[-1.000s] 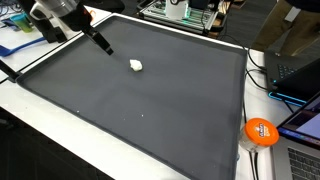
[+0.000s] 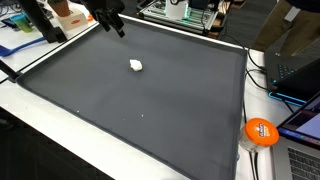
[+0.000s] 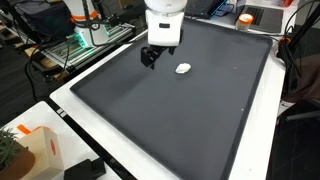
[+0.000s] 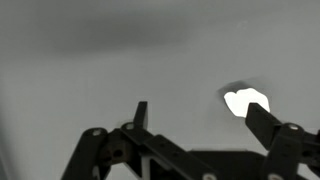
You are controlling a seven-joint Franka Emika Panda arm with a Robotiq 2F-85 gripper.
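A small white crumpled object (image 2: 136,65) lies on the dark grey board (image 2: 150,110), toward its back left in exterior view 1. The same white object (image 3: 183,69) sits just to the right of my gripper (image 3: 159,57) in exterior view 2. In the wrist view the white object (image 4: 245,101) is near the right finger, beyond its tip and not between the fingers. My gripper is spread open, and only bare board shows in its gap.
An orange-lidded container (image 2: 261,132) and a laptop (image 2: 295,85) stand off the board's right side in exterior view 1. Most of the board is clear. A small plant (image 3: 12,152) is at the near left in exterior view 2.
In exterior view 1 my gripper has moved up in the picture, toward the board's back edge. The white object has stayed in place.
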